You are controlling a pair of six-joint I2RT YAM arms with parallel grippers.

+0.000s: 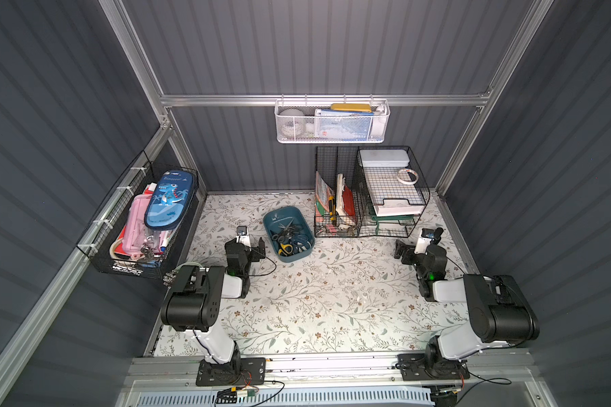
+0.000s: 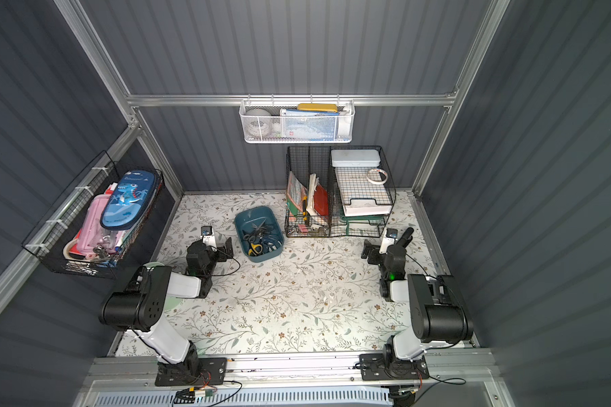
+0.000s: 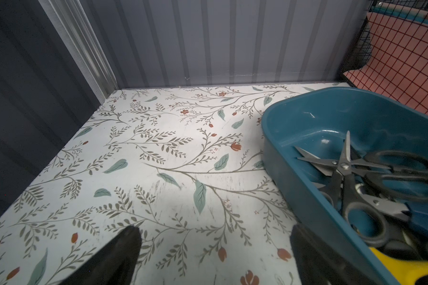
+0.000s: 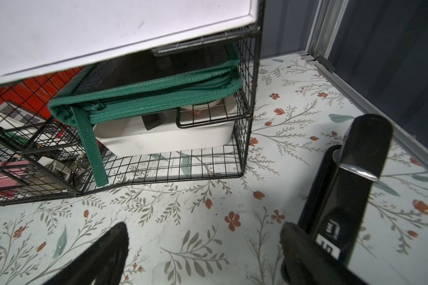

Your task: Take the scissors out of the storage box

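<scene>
A blue-green storage box [image 1: 271, 218] stands on the floral table, just right of my left gripper. Inside it lie several pairs of scissors [image 3: 345, 168], overlapping, with dark handles and open blades; a yellow handle [image 3: 404, 268] shows at the near end. My left gripper is open, its blurred fingers [image 3: 111, 258] apart over bare table outside the box wall. Far to the right, my right gripper is also open with nothing between its fingers, in front of the wire rack and left of a black stapler.
A black wire rack [image 4: 245, 156] with books, papers and a green-edged pouch [image 4: 152, 97] stands behind. The black stapler [image 4: 347, 204] lies near the right wall. Baskets hang on the left [image 1: 149, 224] and back [image 1: 332, 135]. The table's middle and front are clear.
</scene>
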